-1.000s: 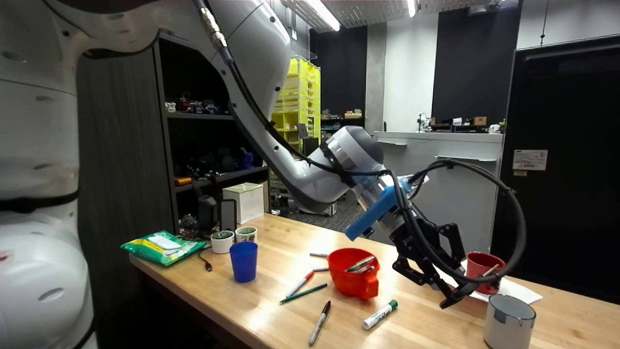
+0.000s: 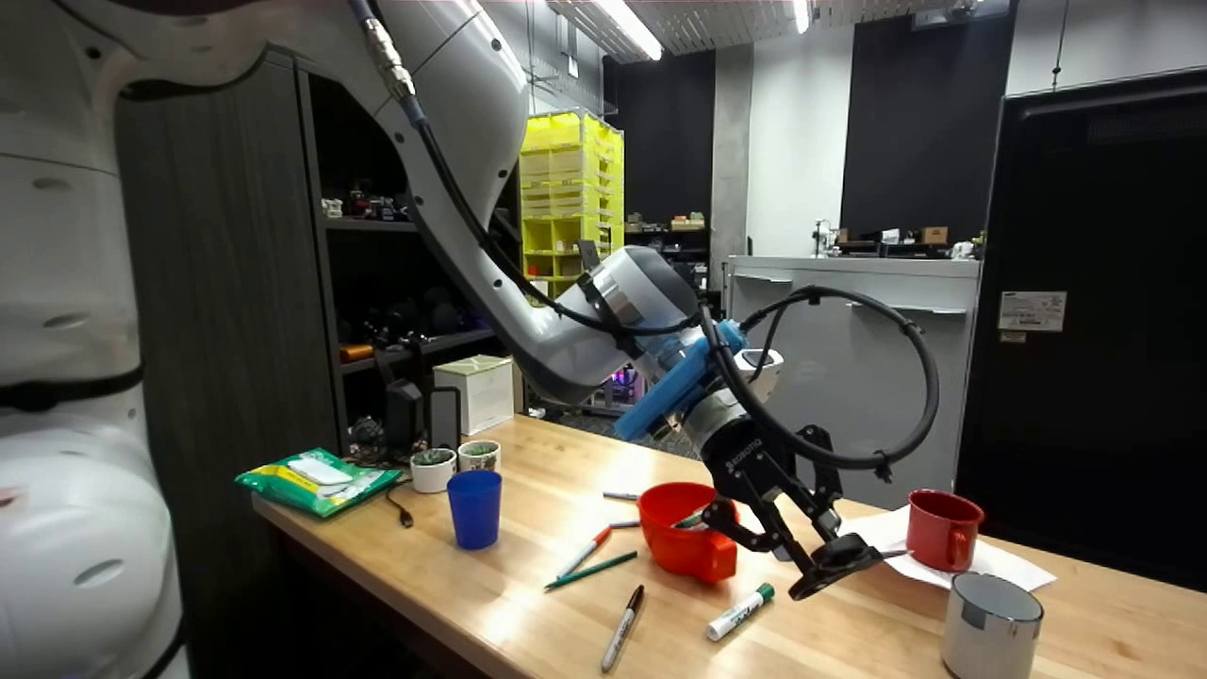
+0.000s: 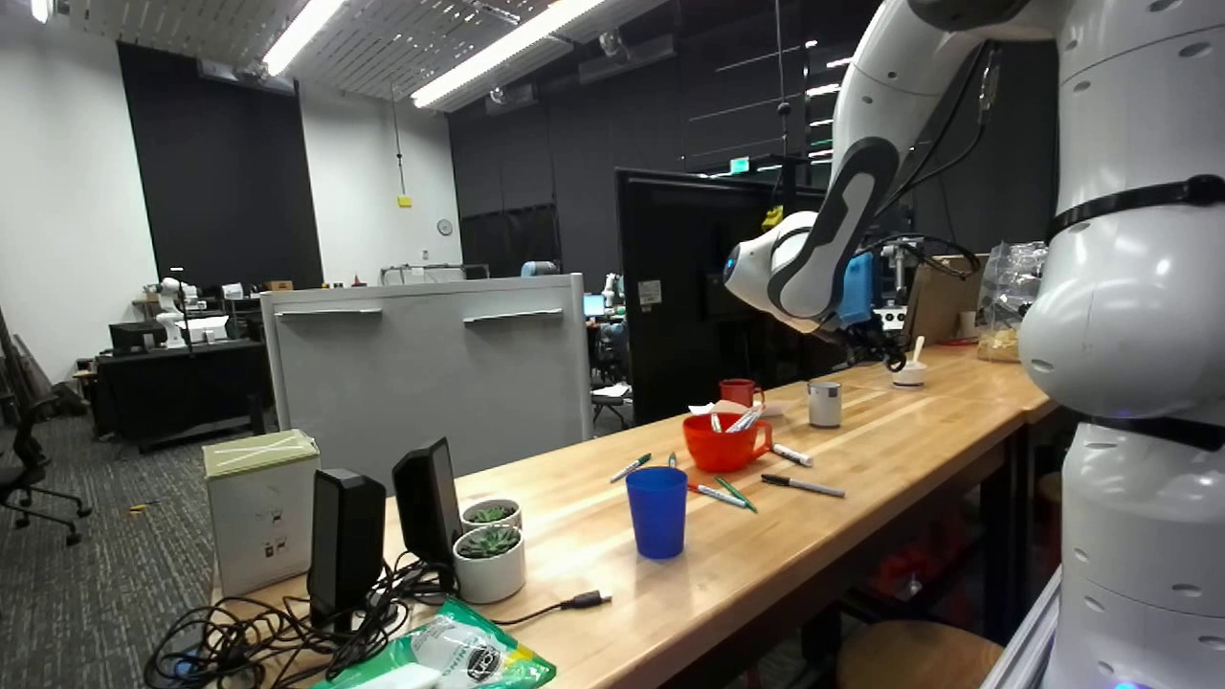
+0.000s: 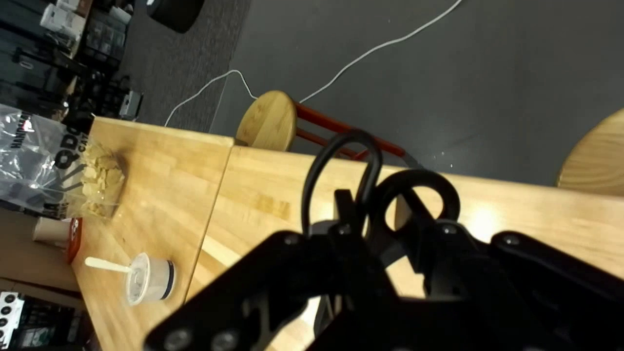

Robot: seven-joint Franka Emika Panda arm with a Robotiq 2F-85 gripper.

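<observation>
My gripper [image 2: 817, 566] is shut on what looks like a pair of black-handled scissors. In the wrist view the two black loop handles [image 4: 422, 179] stick out past the gripper's dark fingers. A thin tip [image 2: 894, 554] points right from the fingers in exterior view 1; most of the blades are hidden. My gripper hangs above the table, to the right of a red-orange bowl [image 2: 679, 543] holding markers and left of a dark red mug [image 2: 946, 532]. In exterior view 2 the gripper is small and dark, its details hard to make out.
A metallic mug [image 2: 993, 634] stands at the front right. Loose pens and markers [image 2: 741, 611] lie around the bowl, with a blue cup [image 2: 474, 509] farther left. Beyond, a white tub [image 4: 151, 278] with a spoon and a chip bag [image 4: 96, 175] sit along the table.
The arm has swung left in exterior view 1, carrying the gripper away from the dark red mug and closer to the bowl. The objects on the table have not moved.
</observation>
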